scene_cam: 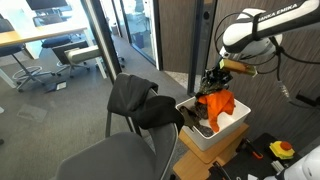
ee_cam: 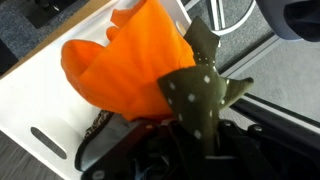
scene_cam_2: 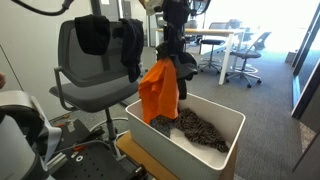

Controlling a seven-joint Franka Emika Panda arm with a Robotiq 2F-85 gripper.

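A white box [scene_cam: 235, 126] stands on the wooden surface, with dark cloths inside. My gripper [scene_cam_2: 178, 48] is over it, shut on bunched cloth. An orange cloth [scene_cam_2: 160, 90] hangs from the fingers down to the box in exterior view 2. Seen from the wrist, a dark green dotted cloth [ee_cam: 195, 95] lies across the front of the gripper, and the orange cloth [ee_cam: 125, 65] spreads beyond it over the box. The fingertips are hidden by fabric, so how the two cloths are gripped is unclear.
An office chair [scene_cam: 125, 155] with dark garments [scene_cam: 140, 100] over its back stands beside the box. A patterned dark cloth [scene_cam_2: 200, 130] lies in the box. A red and yellow button [scene_cam: 281, 149] sits near the arm's base.
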